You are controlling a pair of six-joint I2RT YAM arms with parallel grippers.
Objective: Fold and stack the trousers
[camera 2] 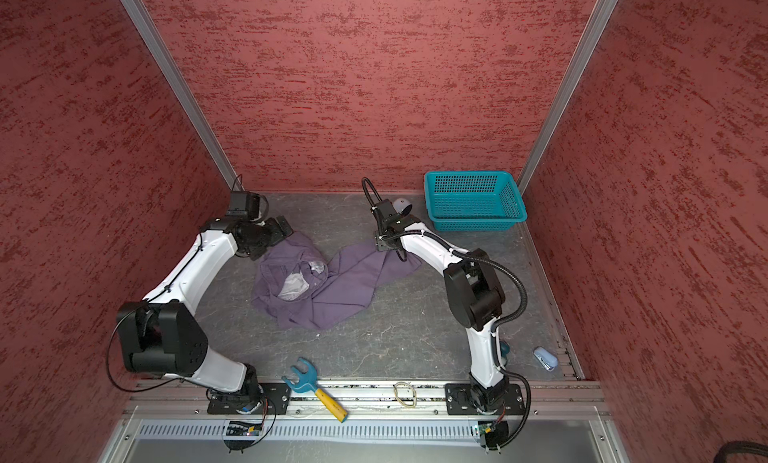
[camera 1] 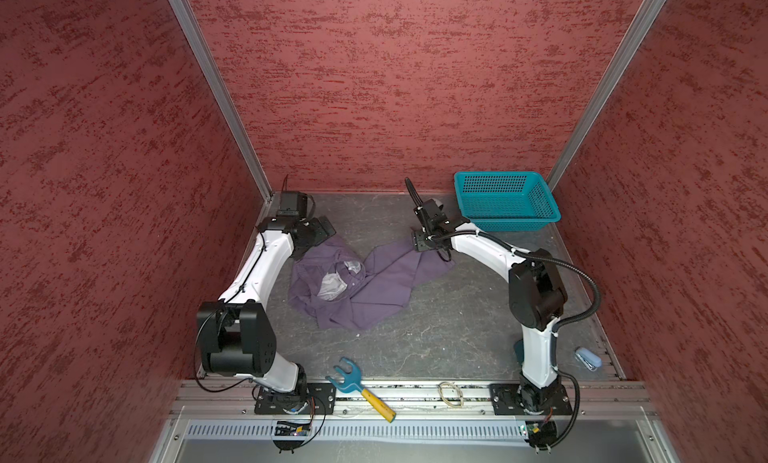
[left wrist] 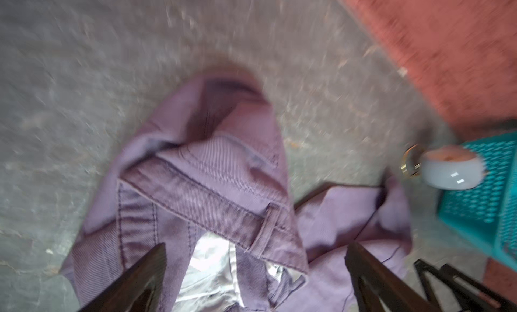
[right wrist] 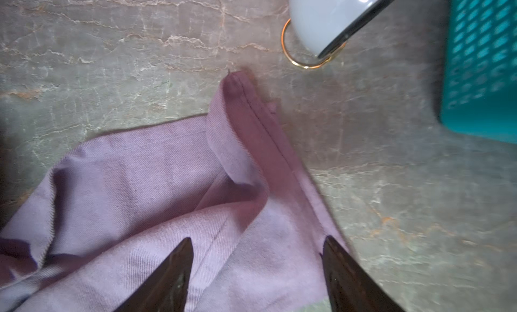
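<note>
Crumpled purple trousers (camera 1: 384, 288) lie on the grey floor, left of centre, with a white lining showing at the waist. In the left wrist view the trousers' waistband (left wrist: 210, 201) with a belt loop is seen close up. My left gripper (camera 1: 326, 228) hangs open over the upper left end of the cloth. Its fingers stand wide apart, nothing held. At the other end, my right gripper (camera 1: 419, 240) is open above the leg part. In the right wrist view a folded leg end (right wrist: 242, 150) lies ahead of and between its open fingers.
A teal basket (camera 1: 505, 211) stands at the back right. A white rounded object with a gold ring (right wrist: 334, 15) sits beside it. A blue-and-yellow fork-like tool (camera 1: 361, 388) lies at the front edge. Floor in front of the trousers is clear.
</note>
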